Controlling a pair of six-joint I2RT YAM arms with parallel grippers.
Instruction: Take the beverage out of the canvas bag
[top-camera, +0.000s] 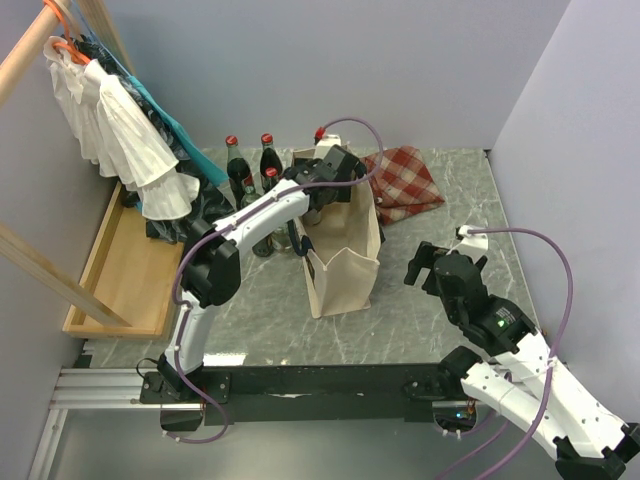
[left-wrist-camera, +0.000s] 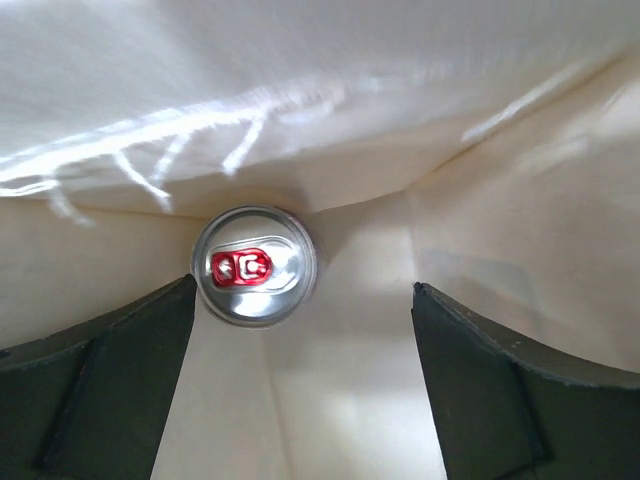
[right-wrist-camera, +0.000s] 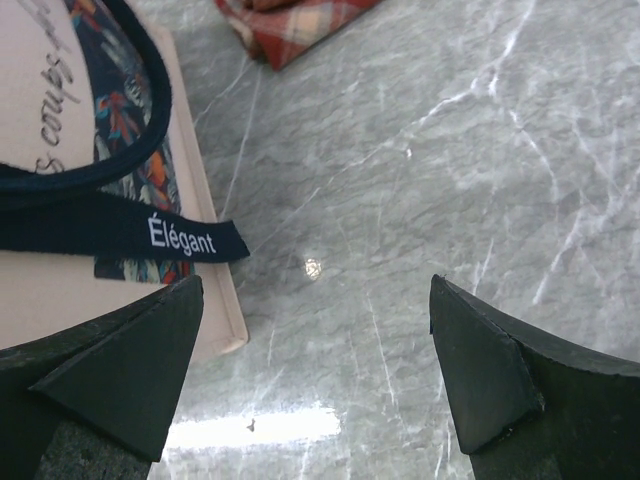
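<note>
The cream canvas bag (top-camera: 345, 283) stands upright on the marble surface with its top open. Inside it, in the left wrist view, the silver top of a drink can (left-wrist-camera: 283, 297) with a red pull tab shows down near a bag wall. My left gripper is over the bag's opening, its fingers spread; the can appears beyond them, nearer the left finger, and nothing is gripped. To the right of the bag my right gripper stands open and empty above bare marble. The bag's dark strap (right-wrist-camera: 120, 228) lies against its outer side.
Several dark glass bottles (top-camera: 238, 168) with red caps stand close along the bag's left side. A red checked cloth (top-camera: 405, 184) lies behind it to the right. Clothes (top-camera: 140, 140) hang on a wooden rack at the left. Free marble (top-camera: 430, 325) extends right of the bag.
</note>
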